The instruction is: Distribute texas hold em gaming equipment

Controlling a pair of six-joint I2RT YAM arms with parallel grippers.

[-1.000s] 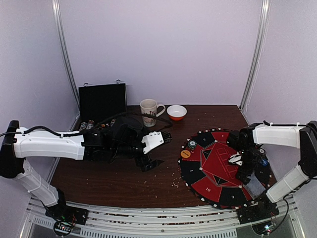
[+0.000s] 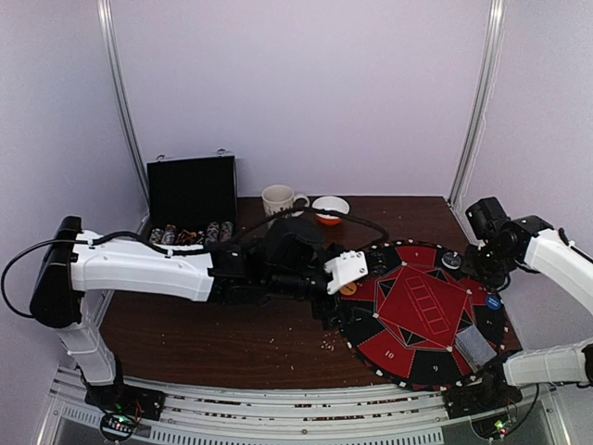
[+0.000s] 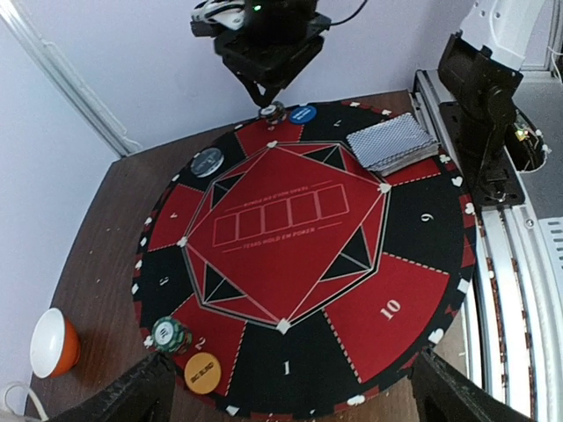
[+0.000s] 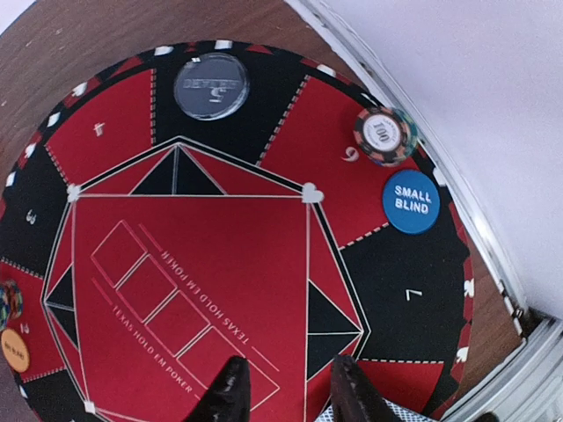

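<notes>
The round red-and-black poker mat point(image 2: 389, 348) lies on the right of the table. A card deck point(image 3: 391, 141) rests near its edge. One chip stack point(image 4: 385, 134) stands beside the blue small blind button point(image 4: 411, 201); a green chip stack point(image 3: 170, 334) is beside the orange big blind button point(image 3: 202, 373). A clear disc point(image 4: 211, 86) lies near the far rim. My left gripper point(image 2: 335, 315) hangs over the mat's left edge, open and empty. Above the mat's far right side, my right gripper has its fingers apart, nothing between them.
At the back left, an open black case point(image 2: 192, 195) holds several chip rolls point(image 2: 190, 236). A mug point(image 2: 280, 199) and a white-and-orange bowl point(image 2: 331, 209) stand along the back. The wooden table point(image 2: 213, 348) is clear at front left.
My right arm moved from over the card deck to over the mat's far right side.
</notes>
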